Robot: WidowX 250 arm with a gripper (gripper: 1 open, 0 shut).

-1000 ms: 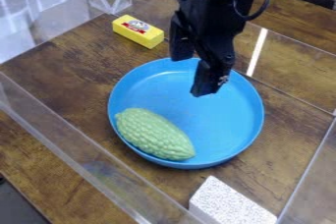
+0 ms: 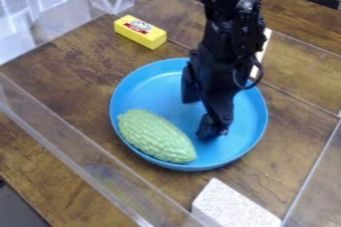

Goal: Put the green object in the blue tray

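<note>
The green object (image 2: pixel 156 136), a bumpy, corn-like piece, lies inside the blue tray (image 2: pixel 140 92), along its near left side. My black gripper (image 2: pixel 201 112) hangs over the right half of the tray, to the right of the green object and apart from it. Its fingers (image 2: pixel 192 91) are spread, with blue tray surface showing between them and nothing held. The arm covers the tray's far right rim.
A yellow box (image 2: pixel 140 32) sits on the wooden table behind the tray. In front, at the right, is a white speckled block (image 2: pixel 236 204). Clear panels border the table at the left and right. Bare wood lies left of the tray.
My gripper has come down, from above the tray's far part to low over its right half. The green object and the tray have stayed put.
</note>
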